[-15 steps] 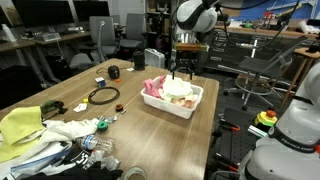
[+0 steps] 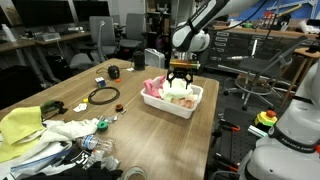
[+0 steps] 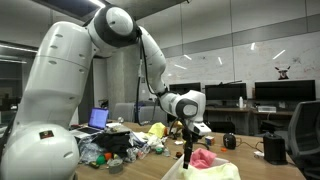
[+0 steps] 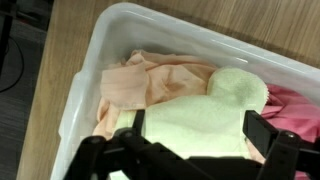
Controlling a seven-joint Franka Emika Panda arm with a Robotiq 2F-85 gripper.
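A white bin (image 2: pixel 153 100) holds soft cloths. In the wrist view a pale cream cloth (image 4: pixel 190 122) lies across the middle, an orange-pink cloth (image 4: pixel 135 82) is bunched at the left, and a deep pink cloth (image 4: pixel 292 108) lies at the right. Over the cream cloth, my gripper is open, its two black fingers (image 4: pixel 262 132) wide apart. From the side, the gripper (image 2: pixel 180 74) points down over the bin. Whether its fingertips touch the cloth cannot be told.
On the table's near left lie a white cloth (image 2: pixel 62 132), a yellow cloth (image 2: pixel 22 135) and a clear bottle (image 2: pixel 95 144). A black cable coil (image 2: pixel 102 96) rests farther back. Bare wood (image 2: pixel 150 135) shows in front of the bin.
My gripper has come down toward the cloths in the bin and shifted slightly left in exterior view 1. The bin and the table items have stayed put.
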